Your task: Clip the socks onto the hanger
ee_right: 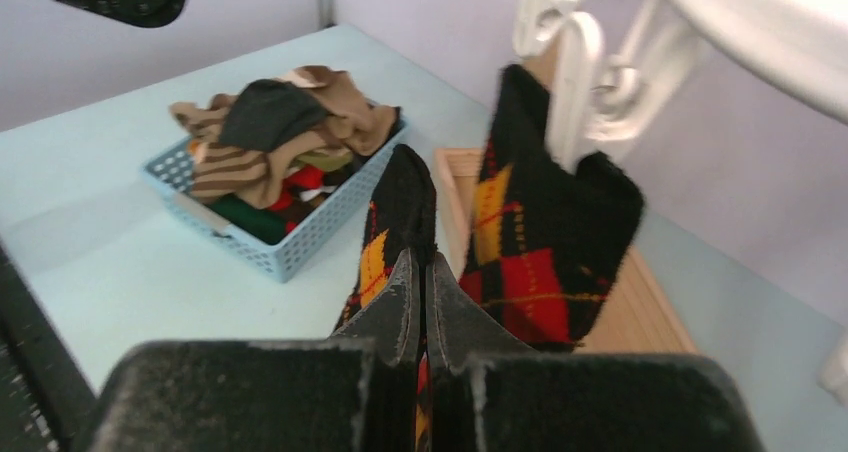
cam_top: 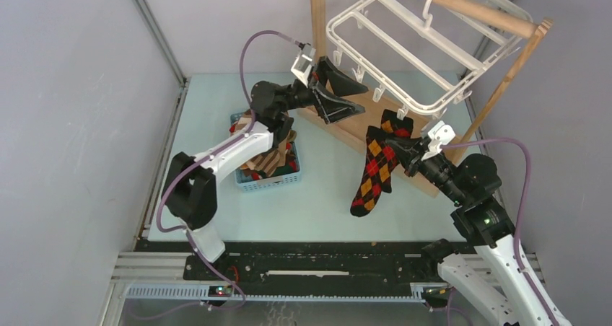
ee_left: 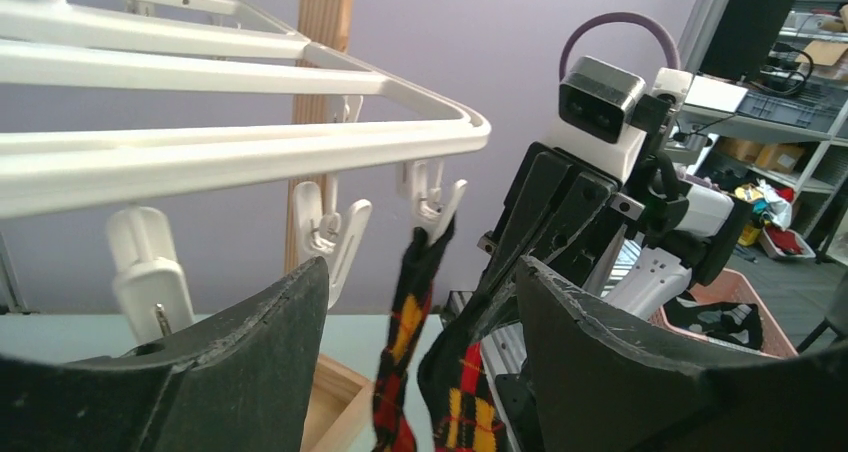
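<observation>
One red-and-yellow argyle black sock (ee_right: 530, 262) hangs from a white clip at the near corner of the hanger (cam_top: 390, 81). A second sock (cam_top: 368, 182) dangles below, its top end pinched in my right gripper, which is shut on it just beside that clipped sock. My left gripper (cam_top: 350, 95) stands open near the clips (ee_left: 322, 232) along the hanger's left edge, nothing between its fingers in the top view; in the left wrist view the socks show beyond its fingers.
A blue basket (cam_top: 267, 183) of mixed socks sits left on the table (cam_top: 325, 210). A wooden box (ee_right: 630, 322) lies under the hanger, whose wooden stand (cam_top: 516, 70) rises at the right.
</observation>
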